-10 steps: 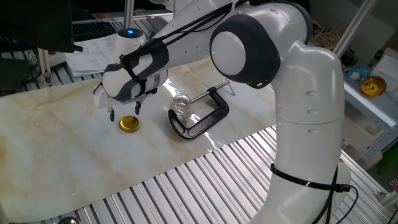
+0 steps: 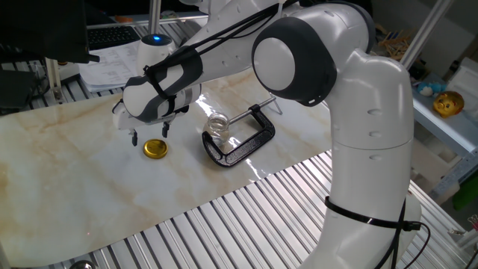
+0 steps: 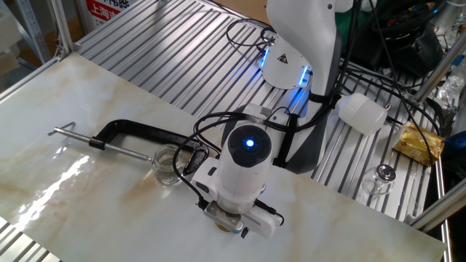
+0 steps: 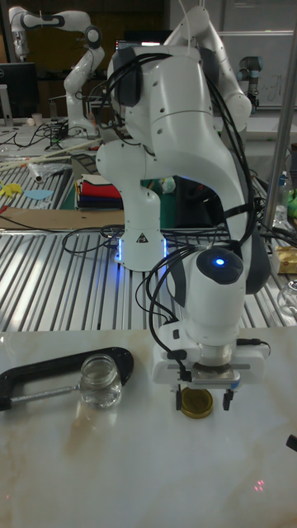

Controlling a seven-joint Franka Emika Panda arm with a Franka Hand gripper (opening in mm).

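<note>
A round gold lid lies flat on the marbled tabletop. My gripper is open above it, fingers pointing down and spread wide. In the third exterior view the lid appears between the two fingertips of the gripper, with nothing grasped. From the second exterior view most of the lid is hidden under the hand. A clear glass jar without a lid stands beside the black C-clamp, its mouth facing up. The clamp's screw reaches to the jar; whether it presses on the glass I cannot tell.
The marbled board is bare around the lid, on the side away from the clamp. Slatted metal table borders it toward my base. A small jar with a dark lid and a gold packet sit on the slats.
</note>
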